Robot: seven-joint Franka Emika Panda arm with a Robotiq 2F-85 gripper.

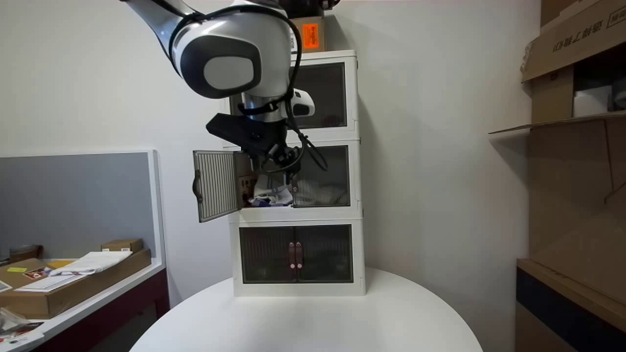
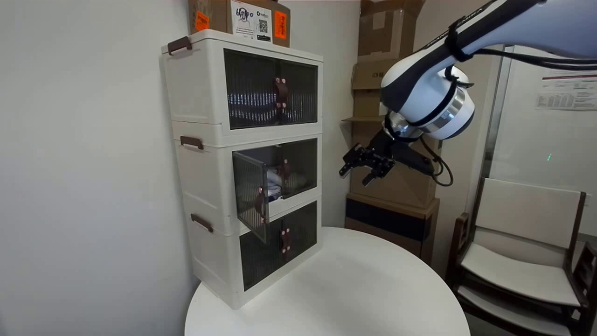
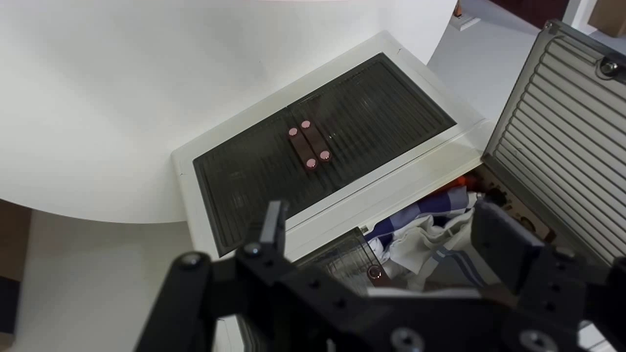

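Note:
A white three-tier cabinet (image 2: 224, 137) stands on a round white table. In its middle tier the left door (image 1: 218, 184) is swung outward, while the right door (image 1: 321, 177) is closed. Cloths (image 3: 422, 237), white with blue parts, lie inside behind the open door. My gripper (image 2: 356, 177) hangs in front of the middle tier, clear of the cabinet. Its two fingers (image 3: 273, 226) are spread wide, and nothing is held between them. The wrist view shows the cloths partly hidden behind the gripper body.
Both bottom-tier doors (image 1: 267, 254) and the top-tier doors (image 2: 299, 92) are closed. A cardboard box sits on top of the cabinet. The table top (image 2: 352, 285) in front is bare. More cartons (image 1: 578, 205) stand at the right, and a chair (image 2: 517, 252) stands beyond the table.

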